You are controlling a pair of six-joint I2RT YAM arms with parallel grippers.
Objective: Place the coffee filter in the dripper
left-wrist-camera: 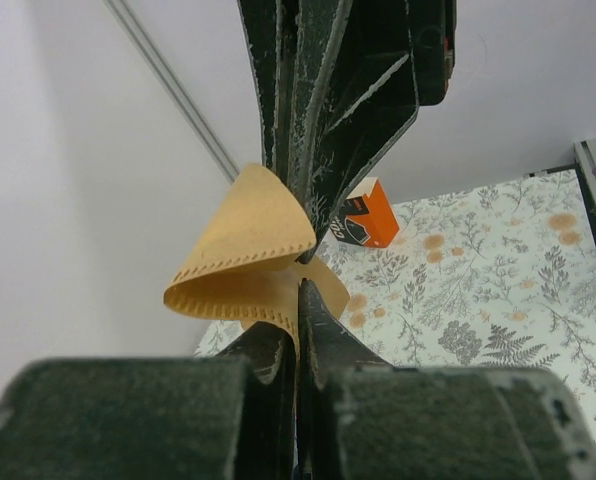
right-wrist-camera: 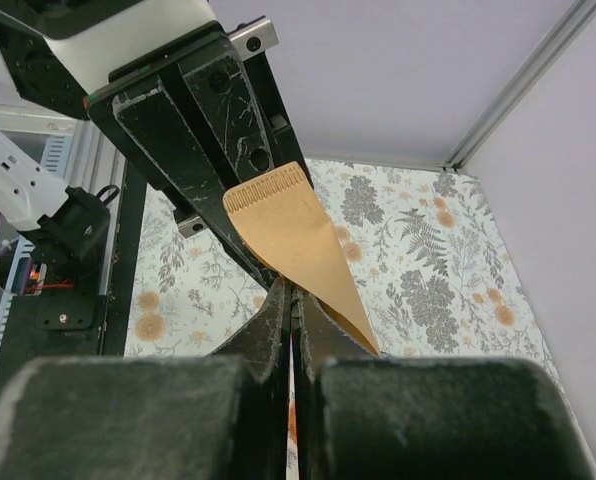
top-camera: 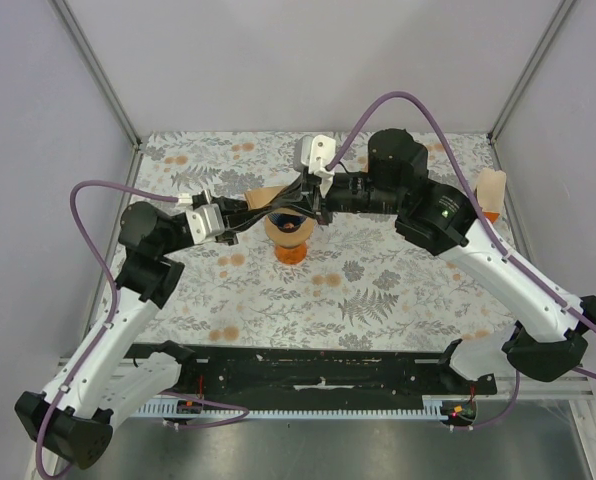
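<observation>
A tan paper coffee filter (top-camera: 263, 195) is held up between my two grippers, above the dripper (top-camera: 288, 232) with its orange base (top-camera: 290, 255). My left gripper (top-camera: 263, 208) and right gripper (top-camera: 291, 203) meet from either side, both shut on the filter. In the left wrist view the filter (left-wrist-camera: 238, 230) rises from between the shut fingers, with the other gripper's dark fingers just behind it. In the right wrist view the filter (right-wrist-camera: 298, 240) leans out over the shut fingers. The dripper is partly hidden under the grippers.
An orange box (left-wrist-camera: 378, 215) with a paper on it (top-camera: 490, 195) stands at the mat's right edge. The floral mat (top-camera: 358, 300) is clear in front. Walls border both sides and the back.
</observation>
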